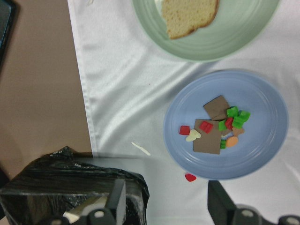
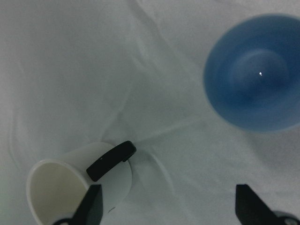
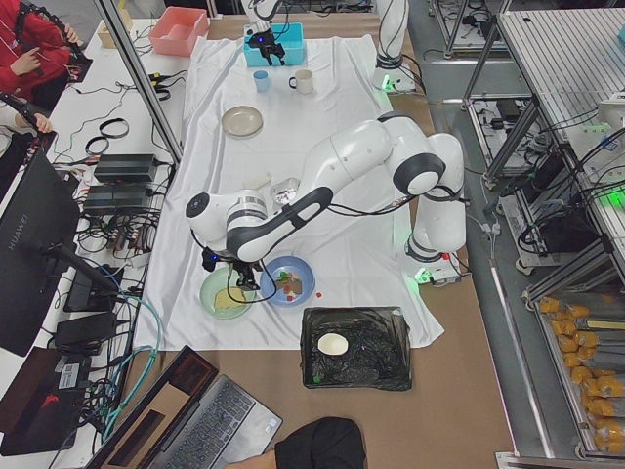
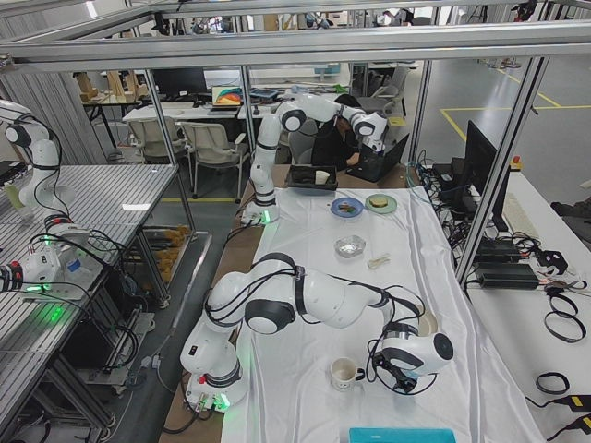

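My left gripper hangs open above the cloth, between the black-lined tray [image 1: 56,178] and a blue plate [image 1: 187,108] holding brown, red, green and orange pieces. A green plate [image 1: 234,28] with a slice of bread [image 1: 187,14] lies beside it. A pale oval item [image 3: 332,344] is in the tray. My right gripper is open above the cloth, near a tipped-looking white mug [image 2: 61,187] with a black handle and a blue cup [image 2: 255,75].
A foil dish [image 4: 350,245], a pale item [image 4: 379,261], a beige plate [image 3: 241,120] and a blue bin [image 3: 293,44] stand farther along the table. A laptop [image 3: 215,425] sits at the near edge.
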